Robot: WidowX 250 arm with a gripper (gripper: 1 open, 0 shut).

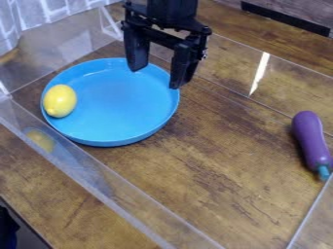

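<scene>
The black gripper [162, 62] hangs over the back part of a blue plate [111, 109], its two fingers spread apart with nothing seen between them. A yellow egg-shaped object [60, 100] lies on the plate's left side. A purple eggplant [311, 142] with a teal tip lies on the wooden table at the right, away from the plate.
Clear plastic walls edge the workspace at the left, front and right. The wooden table [221, 175] is bare in the middle and front, between the plate and the eggplant.
</scene>
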